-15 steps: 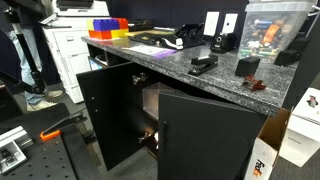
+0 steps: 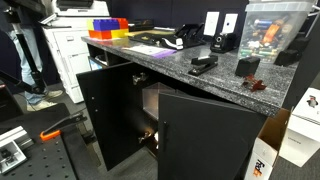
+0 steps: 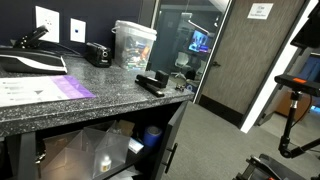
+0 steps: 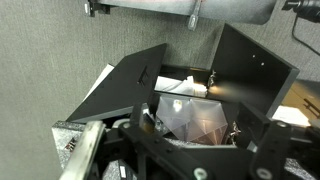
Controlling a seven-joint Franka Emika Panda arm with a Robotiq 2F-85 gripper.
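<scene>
A black cabinet stands under a dark speckled counter (image 2: pixel 175 60), with its left door (image 2: pixel 112 110) and right door (image 2: pixel 205 140) both swung out. From above, in the wrist view, the doors (image 4: pixel 250 70) spread to either side of the opening. Inside sits a clear plastic, box-like object (image 4: pixel 195 122), also visible in exterior view 2 as clear panels (image 3: pixel 85 155). My gripper looks open over the cabinet, its dark fingers apart along the lower edge of the wrist view. Nothing shows held between them. Neither exterior view shows the gripper clearly.
On the counter stand a black stapler (image 2: pixel 203 65), a small black block (image 2: pixel 247 66), a clear tub (image 2: pixel 272 30) of colourful pieces and colourful bricks (image 2: pixel 107 28). An open cardboard box (image 2: pixel 265 148) lies beside the right door. Grey floor (image 3: pixel 215 140) has a cardboard box on it.
</scene>
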